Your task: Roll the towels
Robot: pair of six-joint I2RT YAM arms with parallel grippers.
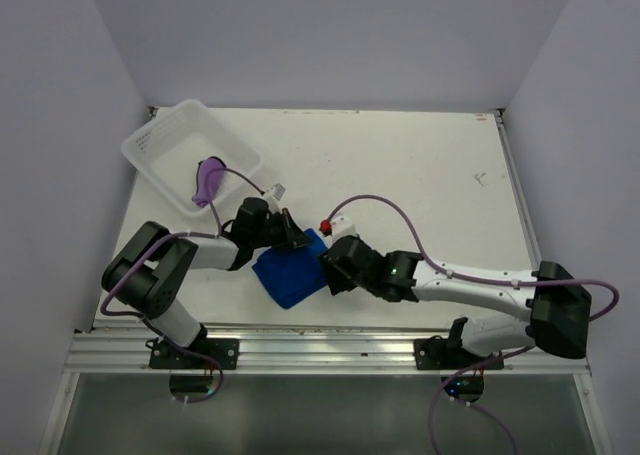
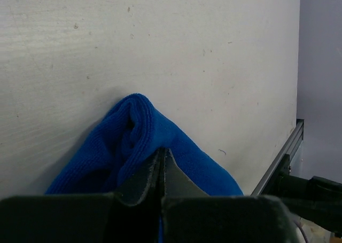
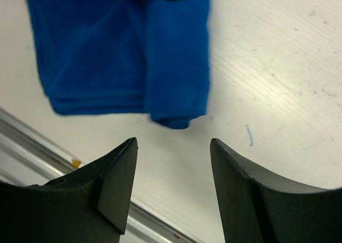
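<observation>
The blue towel (image 1: 292,275) lies near the front of the table, partly folded. In the right wrist view a folded strip of the towel (image 3: 178,67) lies along its right side, with a flat layered part to the left. My left gripper (image 1: 303,243) is shut, its tips down against the fold of the towel (image 2: 140,123); no cloth shows clearly between them. My right gripper is open and empty, just off the end of the folded strip. From above, this right gripper (image 1: 335,280) is at the towel's right side.
A white basket (image 1: 150,133) stands at the back left with a rolled purple towel (image 1: 208,178) in it. The table's back and right are otherwise clear. A metal rail (image 1: 320,340) runs along the front edge.
</observation>
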